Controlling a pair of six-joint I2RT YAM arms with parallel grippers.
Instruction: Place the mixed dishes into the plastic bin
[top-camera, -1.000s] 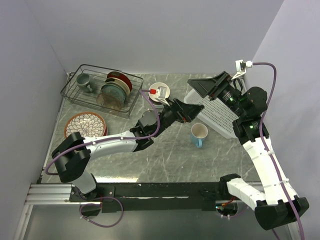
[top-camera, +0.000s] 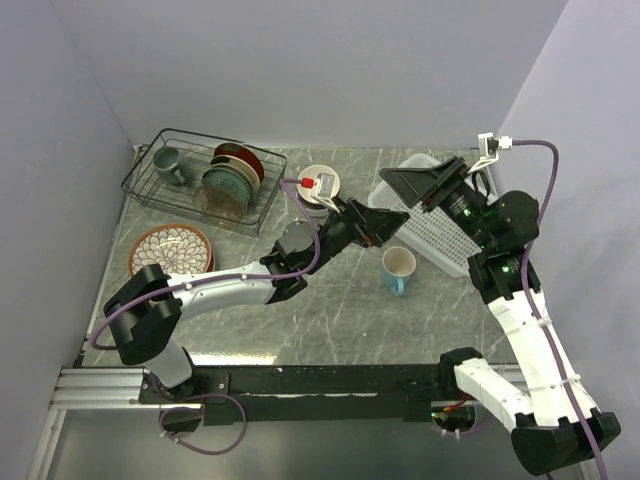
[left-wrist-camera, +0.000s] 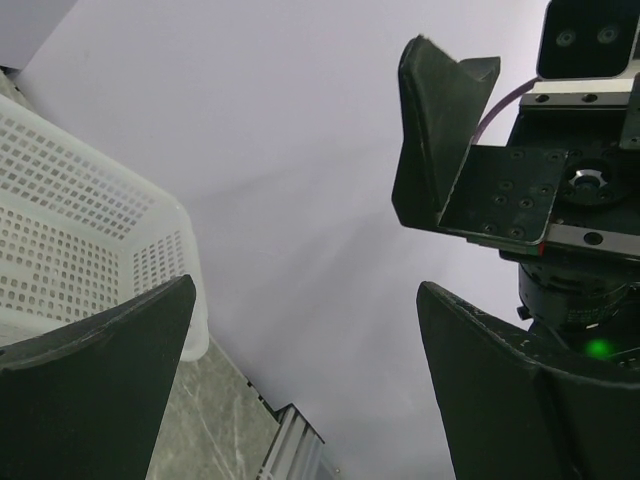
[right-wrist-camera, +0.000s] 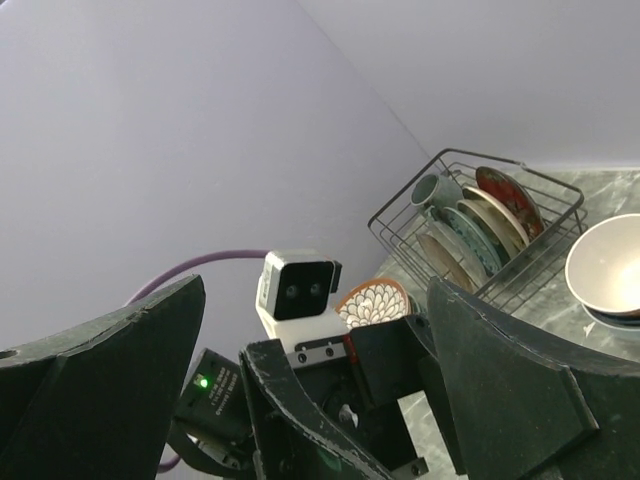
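My left gripper (top-camera: 392, 226) hovers over the middle of the counter, open and empty. Behind it my right gripper (top-camera: 402, 186), also open with nothing between its fingers, is above the left end of the white perforated plastic bin (top-camera: 447, 236) and hides part of it. The bin (left-wrist-camera: 70, 215) looks empty where its inside shows in the left wrist view. A light-blue mug (top-camera: 398, 264) stands upright in front of the bin. White-topped stacked bowls (top-camera: 322, 178) are partly covered by the left arm; the right wrist view shows the top bowl (right-wrist-camera: 610, 262).
A wire rack (top-camera: 262, 215) at the back left holds a grey-green mug (top-camera: 170, 165) and several upright plates (top-camera: 228, 185). Patterned plates (top-camera: 172, 248) lie at the left. Both grippers are close together; the front counter is clear.
The right arm and its gripper have shifted slightly right and toward the front of the counter. The left arm and the dishes stay where they were.
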